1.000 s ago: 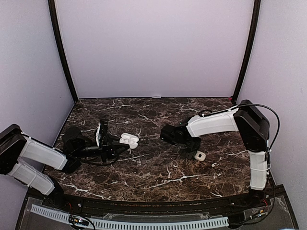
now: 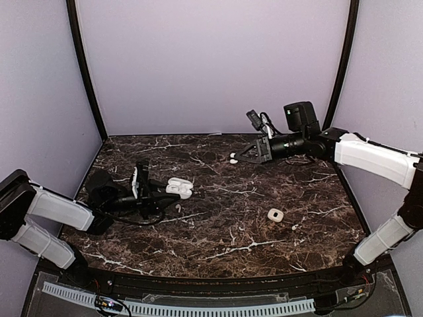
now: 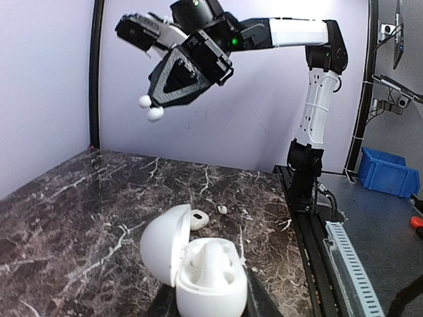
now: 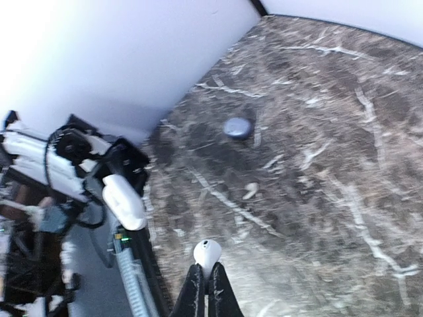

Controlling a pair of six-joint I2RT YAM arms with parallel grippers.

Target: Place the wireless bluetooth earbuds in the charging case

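The white charging case (image 3: 211, 271) fills the lower middle of the left wrist view, its lid (image 3: 165, 244) raised on the left side. My left gripper (image 2: 164, 195) is shut on this case above the table's left half; whether an earbud sits inside, I cannot tell. At the tips of my right gripper, shut, is a white earbud (image 4: 207, 253) with a dark dot, its stem hidden between the fingers. That gripper hangs behind and to the right of the case, apart from it. Another small white piece (image 2: 295, 227), perhaps an earbud, lies at right.
On the right half of the marble table (image 2: 225, 231) rests a white rounded box (image 2: 275, 215) with a dark spot. A small white hooked piece (image 2: 178, 208) lies just below the case. In the right wrist view a dark oval object (image 4: 237, 128) lies on the table. The middle is clear.
The right arm has swung back and up from the area near the rounded box, and its gripper now points left. The left arm and case have shifted only slightly.
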